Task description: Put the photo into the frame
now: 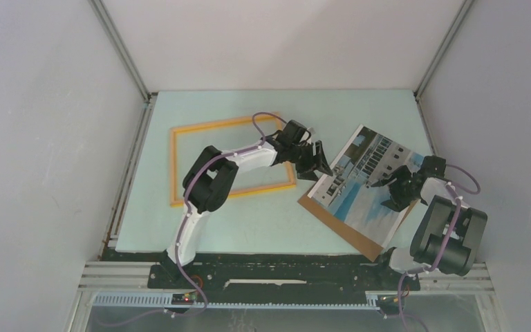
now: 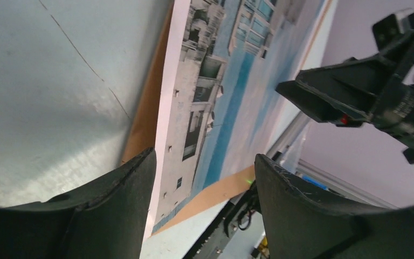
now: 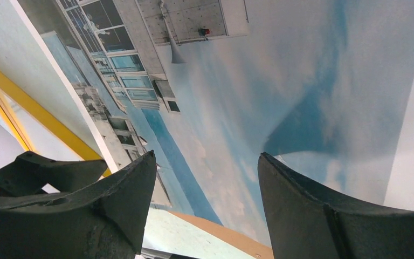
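Note:
The photo [image 1: 368, 190], a building under blue sky, lies askew on a brown board [image 1: 346, 233] at the table's right. Its white left edge runs between the spread fingers of my left gripper in the left wrist view; whether either finger touches it I cannot tell. The photo's near edge looks bowed there. Over the photo's right part, my right gripper [image 1: 380, 194] is open, with the sky area behind its fingers [image 3: 296, 199] in the right wrist view. At the table's left lies the empty yellow frame [image 1: 173, 166], partly covered by the left arm.
Brown board shows past the photo's near edge. Bare table [image 1: 269, 225] lies in front of the frame and behind the photo. The right arm stands close to the right wall [image 1: 505, 138].

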